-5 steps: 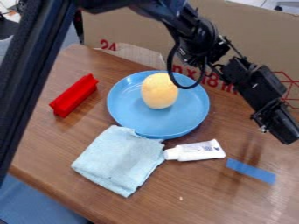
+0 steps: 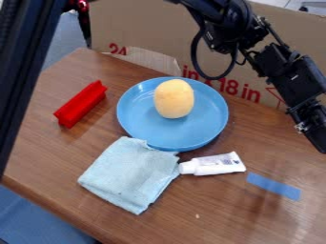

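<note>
A yellow round object (image 2: 174, 98) rests in a blue plate (image 2: 137, 124) at the middle of the table. Left of it lies a red object (image 2: 80, 103). A folded light-blue cloth (image 2: 128, 174) is below the plate, with a white tube (image 2: 212, 164) beside it. My black gripper (image 2: 308, 129) hangs at the right edge of the view, right of the plate and above a strip of blue tape (image 2: 273, 186). Its fingertips are small and partly out of clear sight, so whether it is open or shut is hard to tell.
A cardboard box (image 2: 140, 38) stands along the back of the wooden table (image 2: 152, 224). The front middle and right of the tabletop are bare. The table's left edge runs down toward a blue surface. A dark vertical bar crosses the far left.
My arm and gripper have shifted slightly up and to the right over the last second. The objects on the table have not moved.
</note>
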